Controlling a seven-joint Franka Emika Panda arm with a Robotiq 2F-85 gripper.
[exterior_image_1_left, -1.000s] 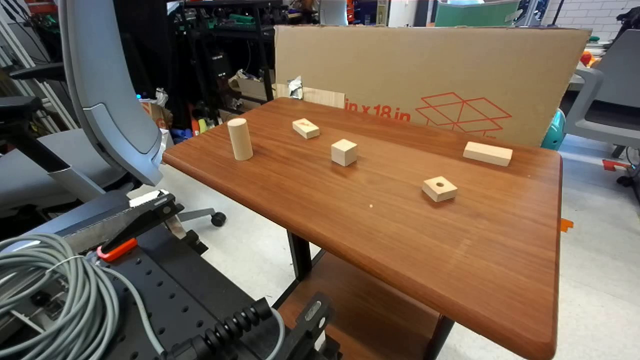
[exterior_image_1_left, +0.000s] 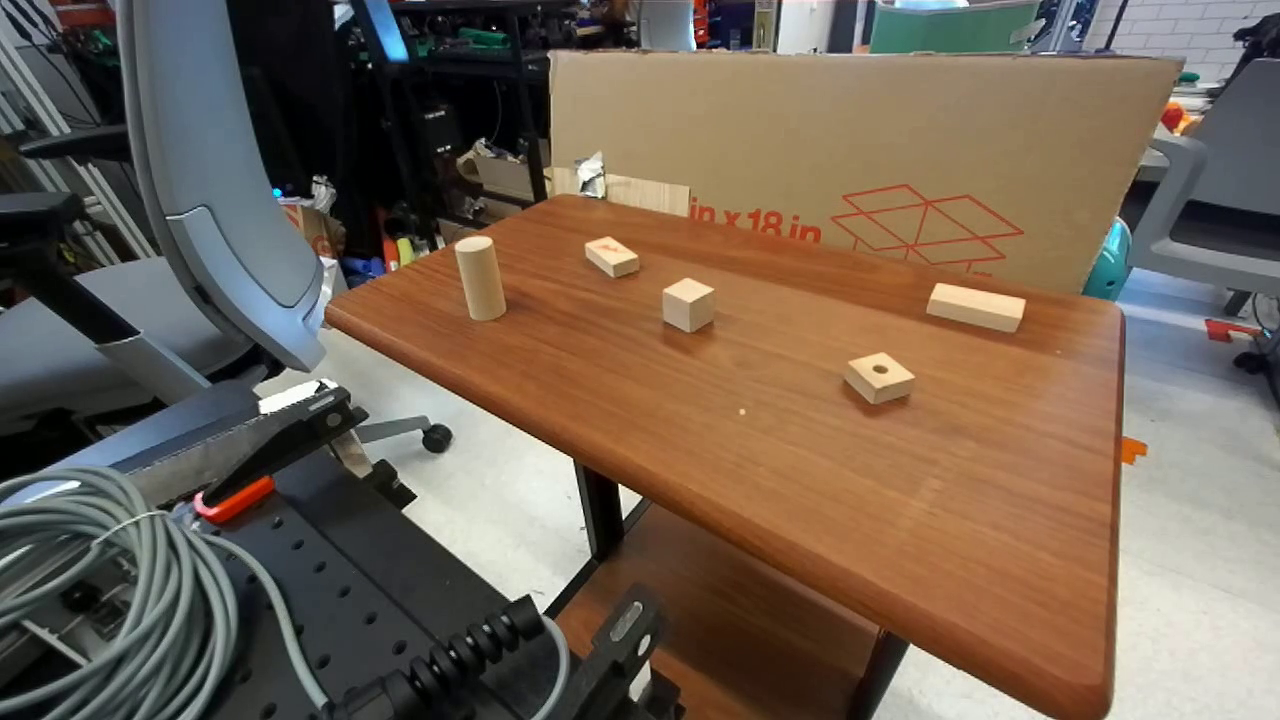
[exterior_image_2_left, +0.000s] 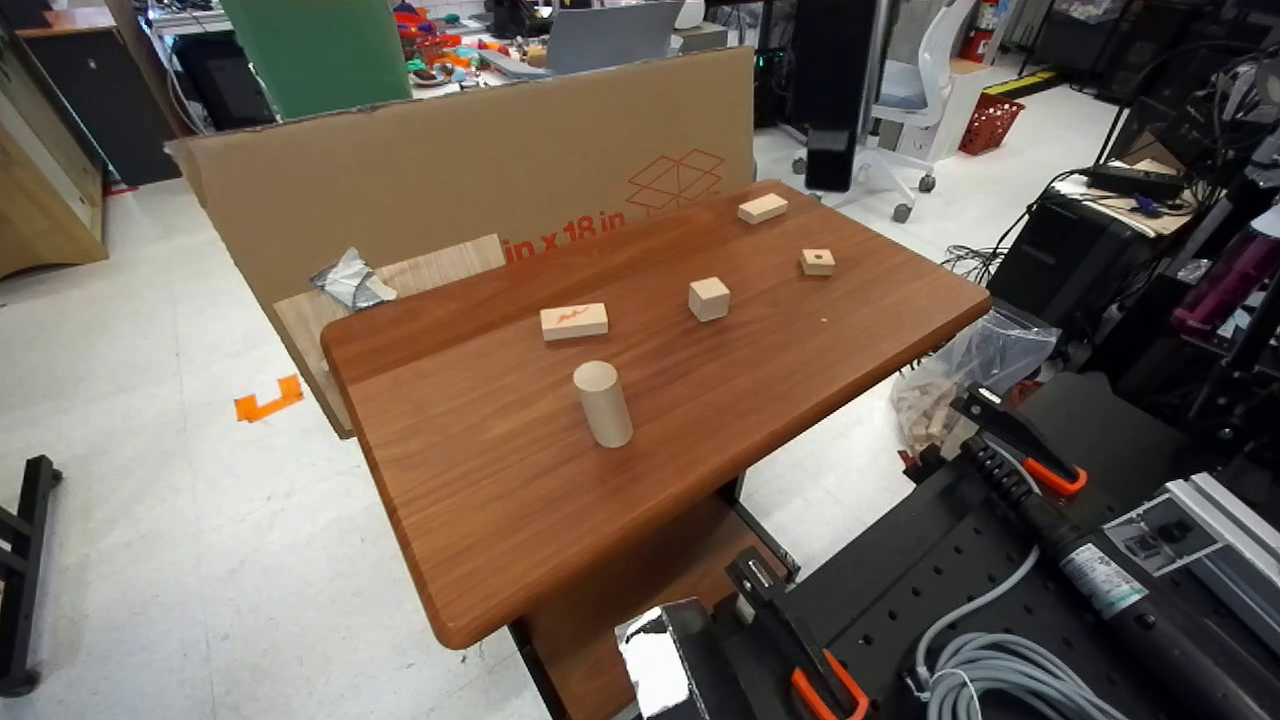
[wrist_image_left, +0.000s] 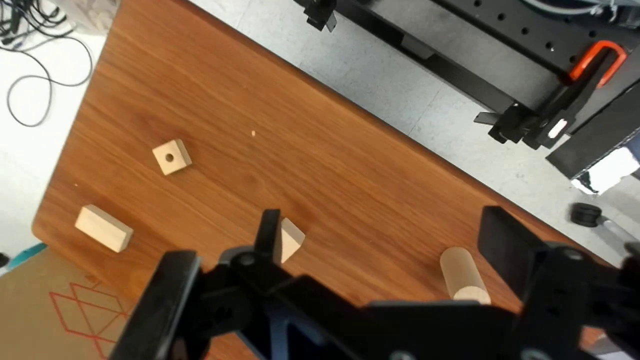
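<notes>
Wide apart in the wrist view stand the fingers of my open gripper, with tabletop, part of a wooden cube and an upright cylinder showing between them. They are high over the table. A wooden cube (wrist_image_left: 292, 239) is partly covered by the left finger. An upright cylinder (wrist_image_left: 460, 270) shows by the right finger, its far end near the gripper body. Off to the left lie a square block with a hole (wrist_image_left: 171, 157) and a long plain block (wrist_image_left: 104, 228). A flat block with a red mark (exterior_image_2_left: 573, 320) rests behind the cylinder in exterior view 2; the gripper body hides it in the wrist view.
The brown table (exterior_image_1_left: 768, 504) has wide bare areas around the spaced-out blocks. A tall cardboard panel (exterior_image_1_left: 768, 132) stands along its far edge. On the opposite side is a black perforated bench (exterior_image_1_left: 360, 588) carrying coiled cable and clamps.
</notes>
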